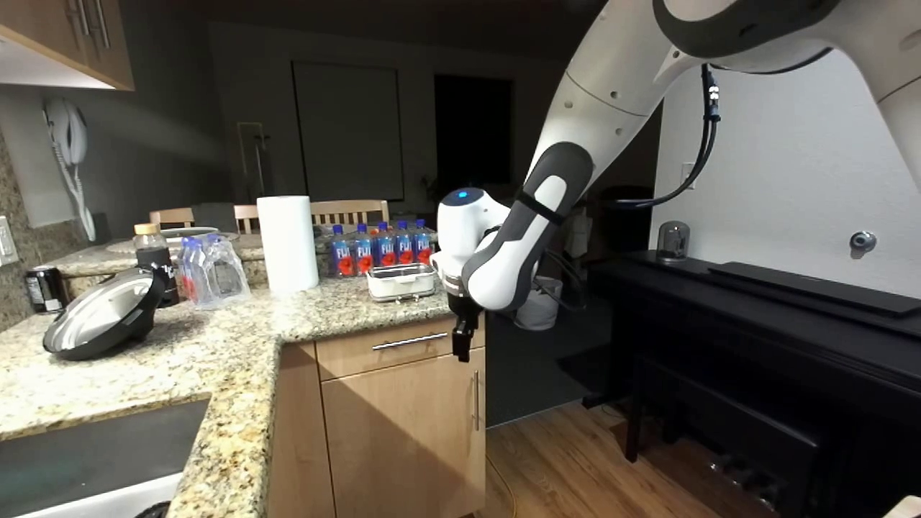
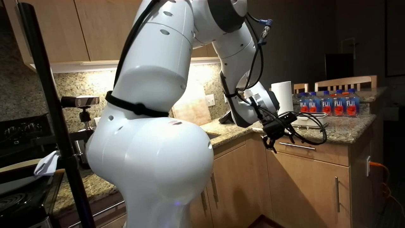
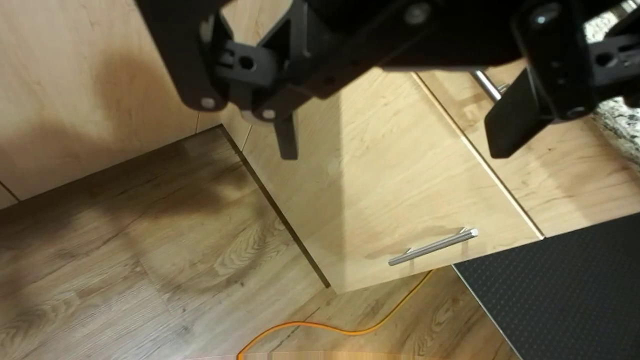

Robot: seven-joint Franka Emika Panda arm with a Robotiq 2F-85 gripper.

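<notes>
My gripper is open in the wrist view, its two dark fingers wide apart with only the cabinet front behind the gap. In exterior view 1 the gripper (image 1: pixel 463 344) points down in front of the drawer (image 1: pixel 350 352), lower than the countertop edge. A silver drawer handle (image 1: pixel 410 341) is close to its left there. Below sits a cabinet door (image 1: pixel 388 432) with an upright bar handle (image 3: pixel 433 246), clear of the fingers. From exterior view 2, the gripper (image 2: pixel 270 146) hangs near the drawer's left end; contact cannot be told.
On the counter stand a white container (image 1: pixel 401 282), a paper towel roll (image 1: pixel 287 244), several water bottles (image 1: pixel 384 249) and a tilted lidded pan (image 1: pixel 108 315). A black piano (image 1: pixel 760 328) is at the right. An orange cord (image 3: pixel 354 332) lies on the floor.
</notes>
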